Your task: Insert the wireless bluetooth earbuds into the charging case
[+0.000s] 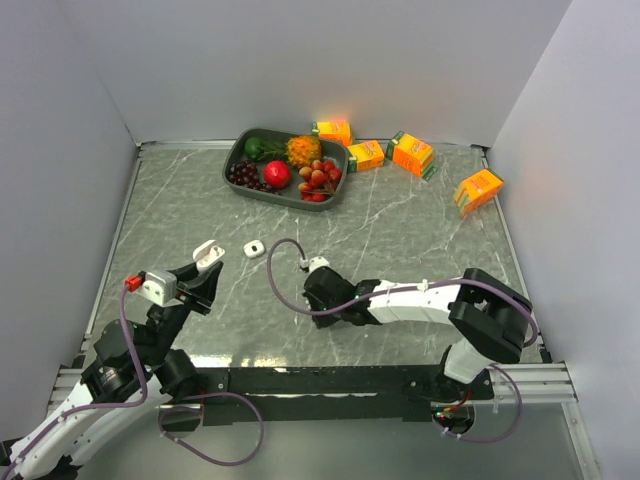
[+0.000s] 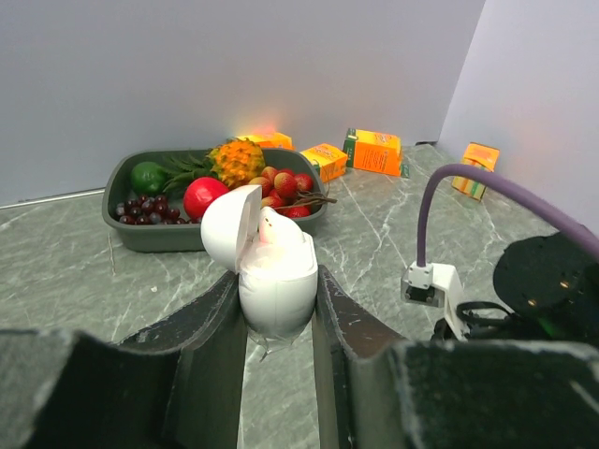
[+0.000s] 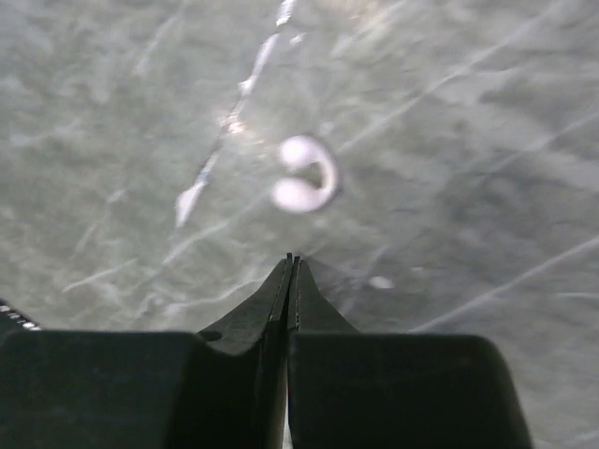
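Observation:
My left gripper is shut on the white charging case (image 2: 277, 285), whose lid stands open, held above the table at the left. My right gripper points down at the tabletop, fingers shut with nothing seen between them. Just beyond its tips in the right wrist view lies a small white curved piece (image 3: 320, 178), blurred, apparently an earbud. A small white square object (image 1: 254, 249) lies on the table right of the case in the top view.
A dark tray of fruit (image 1: 230, 170) stands at the back, with several orange boxes (image 1: 411, 152) behind and to its right. The grey marble table (image 1: 440, 240) is otherwise mostly clear.

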